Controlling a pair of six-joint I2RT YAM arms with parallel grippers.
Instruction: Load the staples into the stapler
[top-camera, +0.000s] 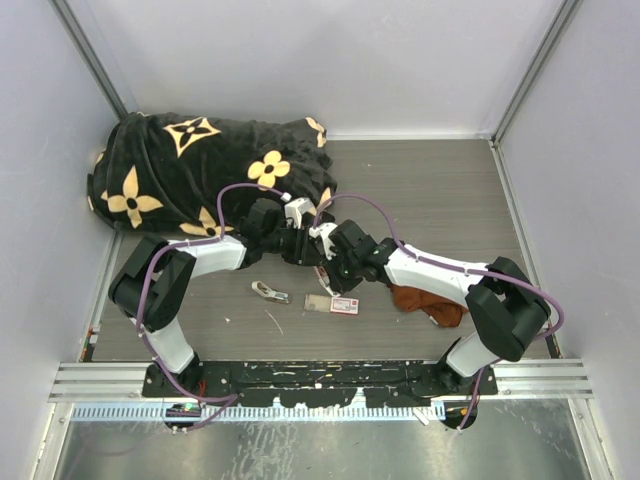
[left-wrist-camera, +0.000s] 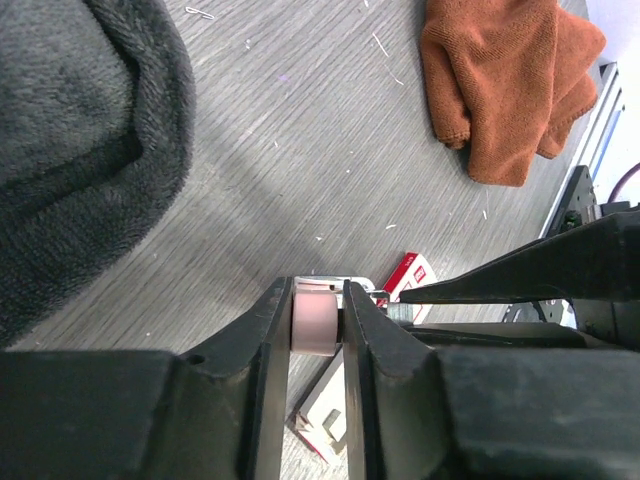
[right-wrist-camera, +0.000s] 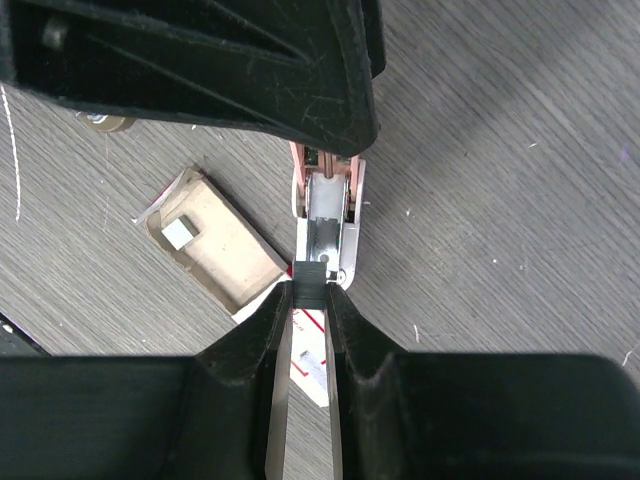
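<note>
The small pink and white stapler lies opened out, its metal channel showing in the right wrist view. Its pink end fills the gap between the fingers of my left gripper. A dark grey strip of staples is pinched in my right gripper, and its far part overlaps the channel. Whether the strip sits fully down in the channel cannot be told. From above, both grippers meet over the stapler and hide most of it.
In front of the stapler lies the open staple box with a small staple block inside. A second stapler rests to the left. The brown cloth is at the right, the dark patterned blanket behind. Back right is bare.
</note>
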